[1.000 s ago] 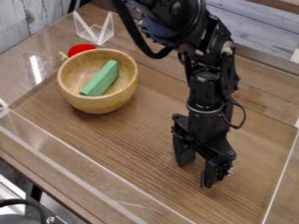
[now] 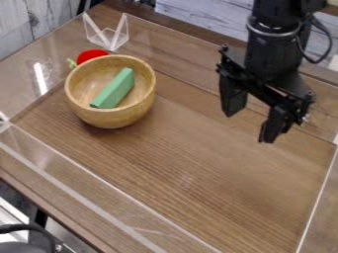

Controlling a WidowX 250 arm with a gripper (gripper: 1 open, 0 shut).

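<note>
My black gripper [image 2: 264, 109] hangs over the right part of the wooden table, open, its fingers above bare wood with nothing seen between them. To its left, a wooden bowl [image 2: 140, 99] holds a green bar-shaped object [image 2: 113, 87]. Behind the bowl, at the upper left, lies a red round object [image 2: 94, 58].
A clear plastic V-shaped stand is at the back left, near the red object. The front and middle of the table [image 2: 165, 193] are clear. A dark cable or object shows at the lower left corner.
My gripper has moved up and back, away from the front right of the table where it was low a second ago. The bowl and its contents have not moved.
</note>
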